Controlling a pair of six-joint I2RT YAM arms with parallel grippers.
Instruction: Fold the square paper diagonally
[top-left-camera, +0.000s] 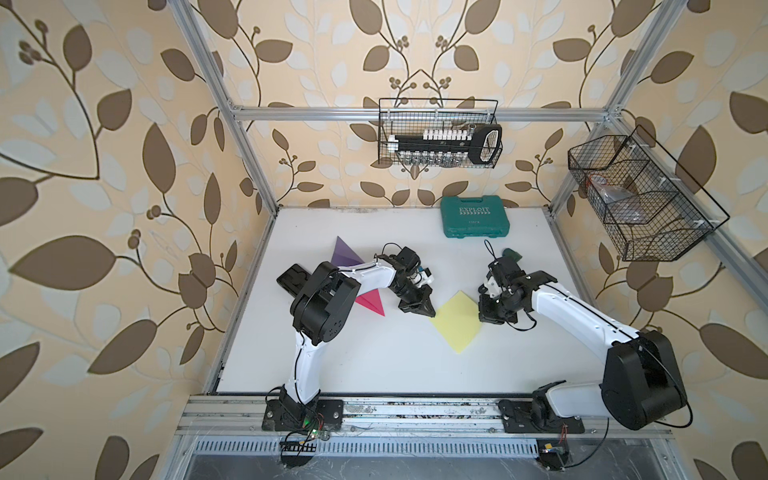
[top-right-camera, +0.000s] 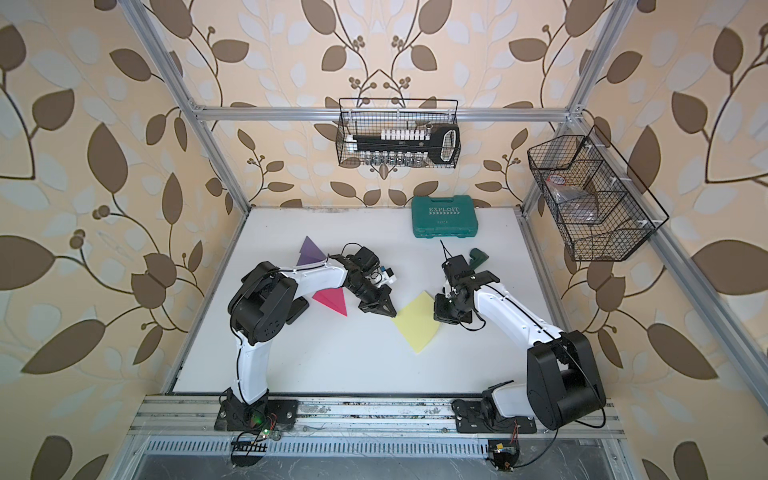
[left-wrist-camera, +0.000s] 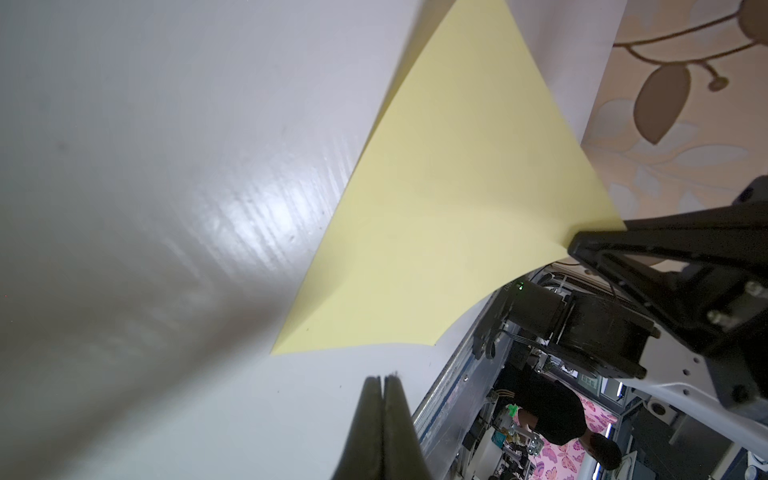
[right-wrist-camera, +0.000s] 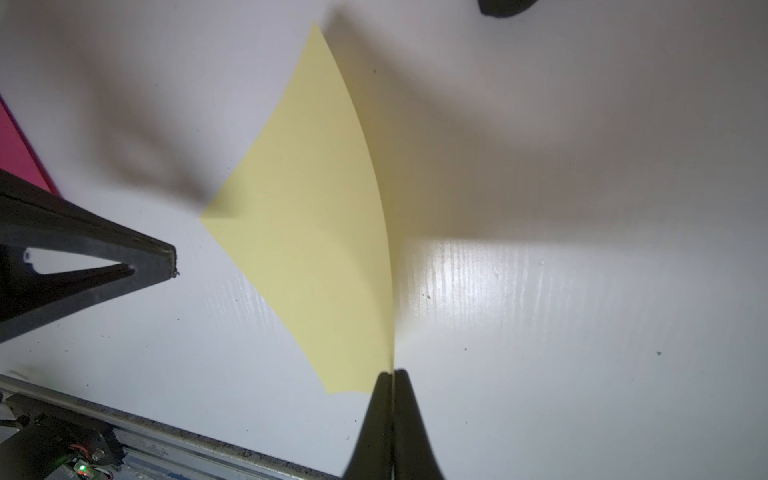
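Note:
The square yellow paper (top-left-camera: 457, 324) (left-wrist-camera: 440, 192) (right-wrist-camera: 304, 240) is unfolded and partly bowed, with raised edges, on the white table. My right gripper (top-left-camera: 485, 318) is shut on its right-hand corner, the paper edge running into the fingertips in the right wrist view. My left gripper (top-left-camera: 429, 313) is shut at the paper's left side, with nothing showing between its fingers; in the left wrist view its tips appear just off the paper.
Pink paper (top-left-camera: 369, 302), purple paper (top-left-camera: 342, 249) and a dark object (top-left-camera: 289, 276) lie to the left. A green case (top-left-camera: 474, 216) and small green item (top-left-camera: 513, 254) stand at the back right. Table front is clear.

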